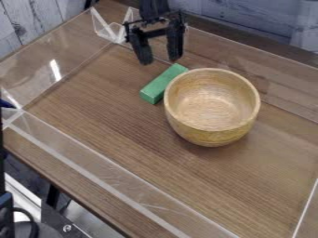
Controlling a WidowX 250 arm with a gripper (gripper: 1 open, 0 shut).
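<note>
A green block (162, 84) lies on the wooden table, just left of a round tan bowl (211, 116) and partly against its rim. My black gripper (156, 54) hangs above and behind the block at the top centre, its fingers apart and nothing visible between them.
The wooden table (99, 158) is clear at the left, front and right. Clear plastic and a white object sit at the back near the arm. Dark items lie at the lower left edge.
</note>
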